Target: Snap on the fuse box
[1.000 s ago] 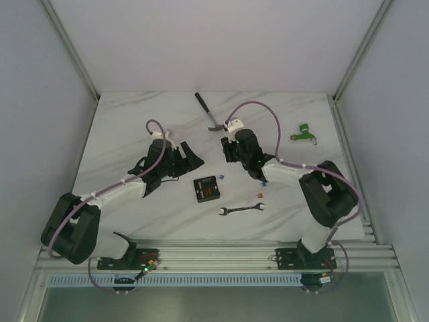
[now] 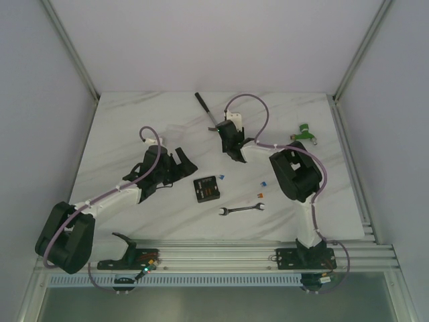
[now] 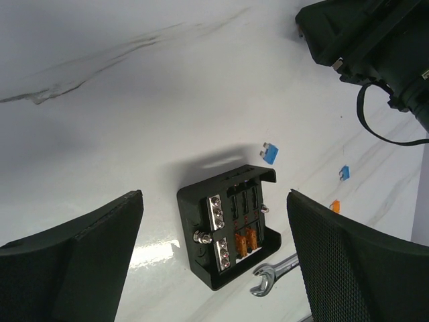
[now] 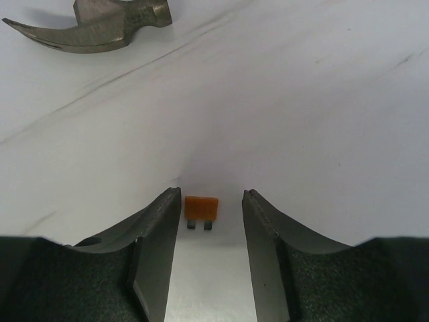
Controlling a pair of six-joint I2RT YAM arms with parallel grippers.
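Note:
The black fuse box (image 2: 206, 189) (image 3: 228, 225) lies on the table, with orange fuses inside. My left gripper (image 2: 181, 164) is open, to the left of and behind the box, with nothing held. My right gripper (image 2: 226, 137) is partly open over a small orange piece (image 4: 201, 207), which shows between its fingers in the right wrist view; whether it touches that piece cannot be told. Small blue pieces (image 3: 269, 153) (image 2: 263, 184) and another orange piece (image 2: 260, 195) lie right of the box.
A hammer (image 2: 206, 107) (image 4: 104, 28) lies behind the right gripper. A wrench (image 2: 241, 209) lies in front of the box. A green fitting (image 2: 303, 134) is at the back right. The left side of the table is mostly clear.
My right arm has swung leftward and toward the back, its gripper turning. My left gripper moved slightly left from a second ago.

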